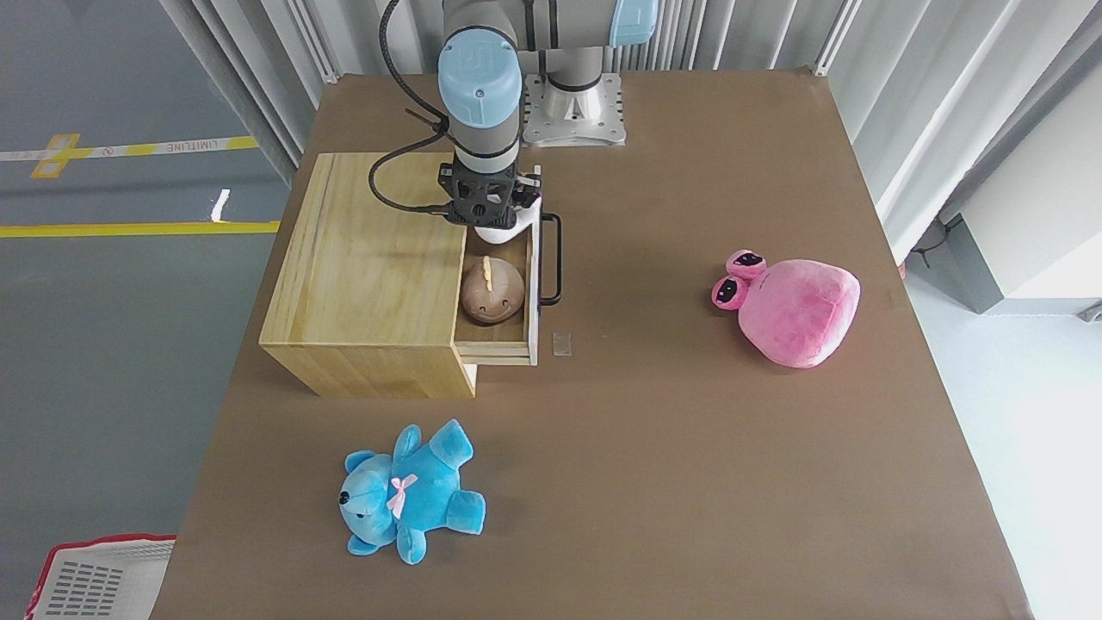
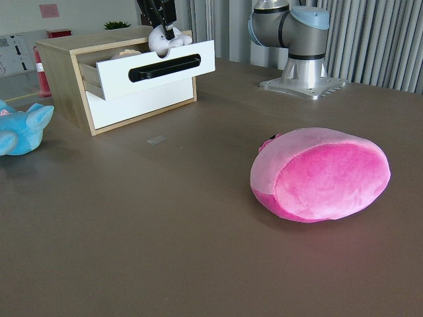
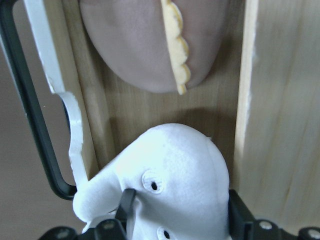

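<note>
My gripper is shut on a white plush toy with stitched eyes, held low at the back end of the open top drawer of a wooden cabinet. In the front view the gripper body mostly hides the toy. A round brown plush with a yellow crest lies in the drawer. Whether the white toy touches the drawer floor I cannot tell.
A pink plush lies on the table to the right. A blue bear lies in front of the cabinet. The robot base stands behind. The table's middle is clear.
</note>
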